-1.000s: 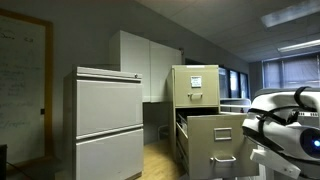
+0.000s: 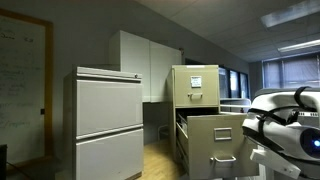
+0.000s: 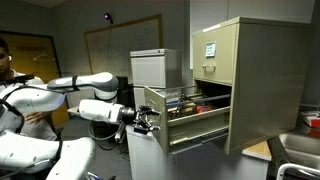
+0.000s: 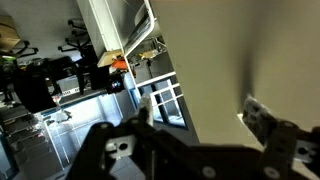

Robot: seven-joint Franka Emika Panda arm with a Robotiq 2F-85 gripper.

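Observation:
A beige filing cabinet (image 2: pixel 196 78) has its lower drawer pulled out, the drawer front (image 2: pixel 205 135) facing the room with a handle (image 2: pixel 223 160) low on it. In the second exterior view, items lie inside the open drawer (image 3: pixel 200 128). My gripper (image 3: pixel 147 119) is close to the outer face of the drawer front there. In the wrist view the gripper stands open, its two fingers far apart, with nothing held between them. The beige metal surface (image 4: pixel 215 65) fills much of that view. Whether a finger touches it, I cannot tell.
A white filing cabinet (image 2: pixel 108 122) with closed drawers stands to the left. White wall cabinets (image 2: pixel 148 60) hang behind, and a whiteboard (image 2: pixel 22 90) is at far left. A wooden countertop lies between the two cabinets.

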